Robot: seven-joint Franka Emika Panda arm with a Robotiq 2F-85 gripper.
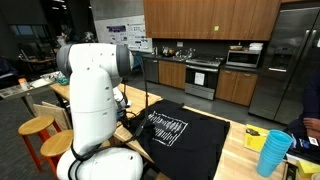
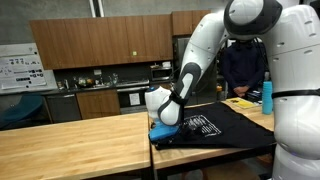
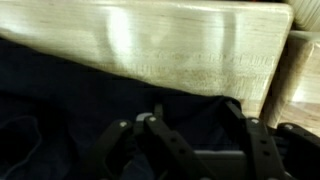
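A black cloth (image 1: 195,140), printed with a white pattern, lies spread over the wooden table. In the second exterior view the cloth (image 2: 225,122) reaches toward the table's near edge, where my gripper (image 2: 163,135) is low over its corner. From the wrist, dark fabric (image 3: 60,90) fills the lower left, with bare light wood beyond its edge. My gripper points down at this edge, its two dark fingertips apart with black cloth beneath and between them. Black on black makes it hard to tell whether any fabric is pinched.
Blue cups (image 1: 273,152) stand at the table's right side, near a yellow item (image 1: 256,137). Wooden stools (image 1: 40,125) are off the table's left side. A wide stretch of bare tabletop (image 2: 75,135) is free on the left in the second exterior view.
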